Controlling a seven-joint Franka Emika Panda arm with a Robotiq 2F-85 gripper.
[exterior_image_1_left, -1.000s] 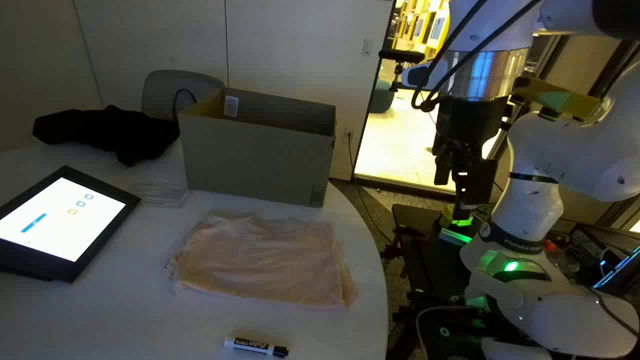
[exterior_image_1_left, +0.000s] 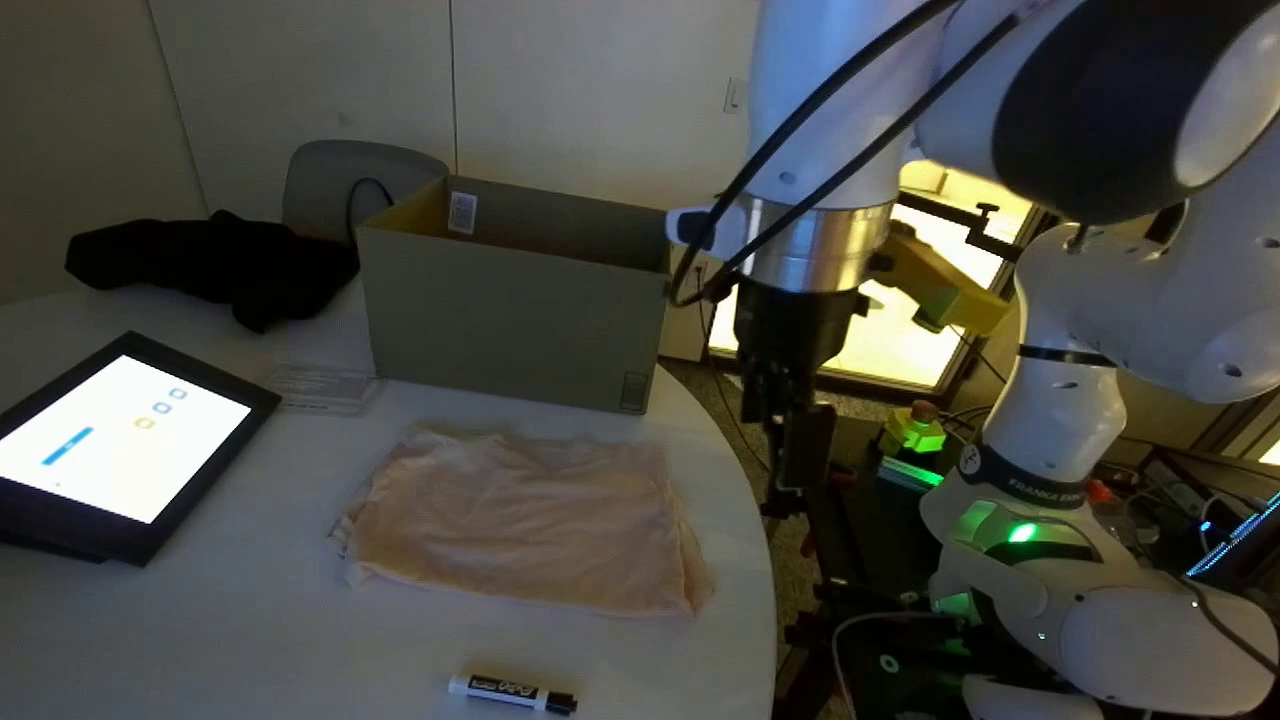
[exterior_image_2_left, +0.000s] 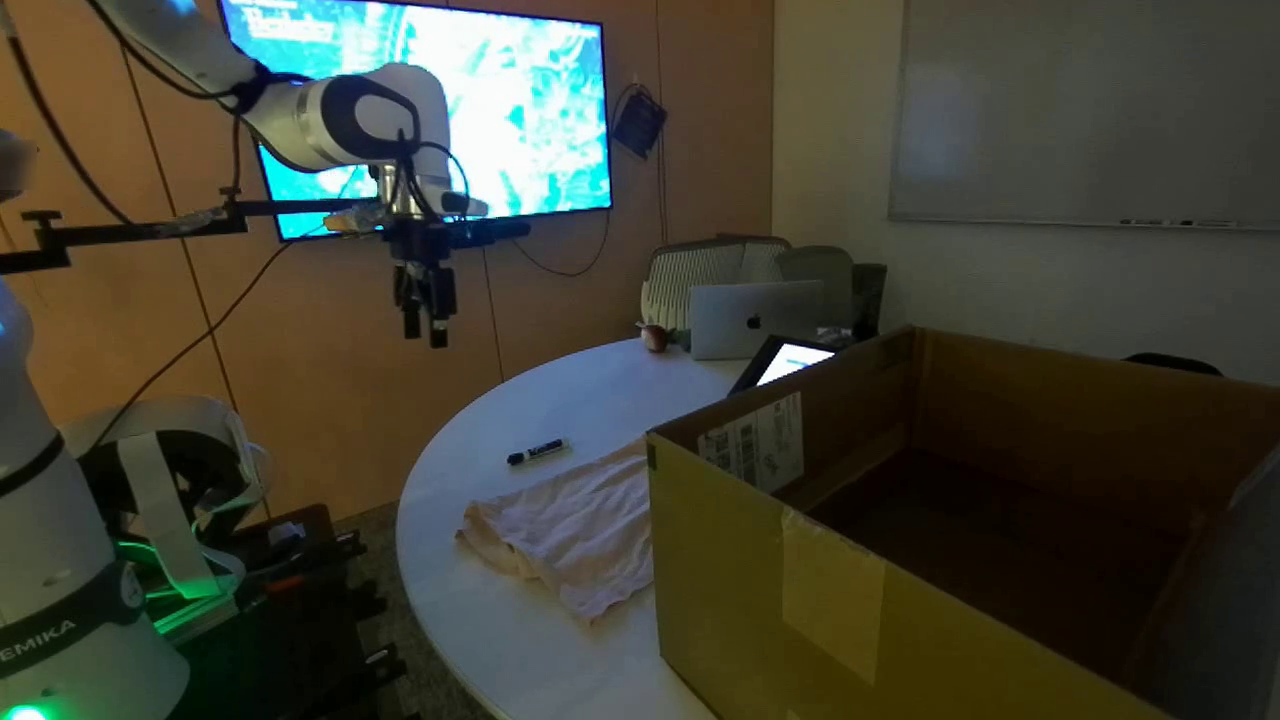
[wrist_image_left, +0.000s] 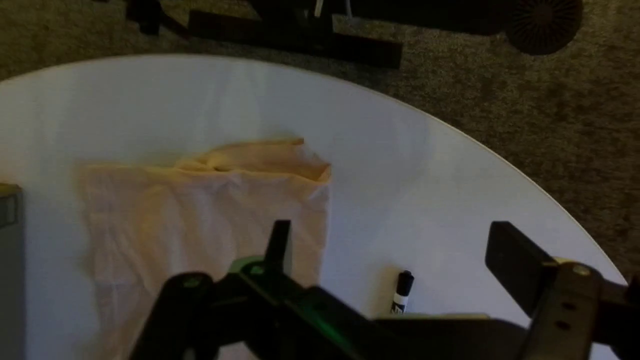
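Observation:
A pale peach cloth (exterior_image_1_left: 528, 522) lies flat and somewhat wrinkled on the white round table, one edge folded over in the wrist view. Beside it rests a black-and-white marker (exterior_image_1_left: 513, 692), whose lower part is hidden behind the gripper body in the wrist view, where its black cap (wrist_image_left: 405, 282) shows. My gripper is open and empty, fingers pointing down, well above the tabletop. In exterior view 2 the gripper (exterior_image_2_left: 427, 336) hangs in the air, clear of both cloth and marker.
A large open cardboard box (exterior_image_2_left: 768, 600) stands on the table near the cloth. A tablet with a lit screen (exterior_image_1_left: 120, 438), a dark garment (exterior_image_1_left: 216, 264) and a laptop (exterior_image_2_left: 756, 320) are also around. Bare tabletop (wrist_image_left: 408, 186) surrounds the marker.
The arm has come left toward the table and the gripper has lowered in exterior view 1. Cloth, marker and box have stayed in place.

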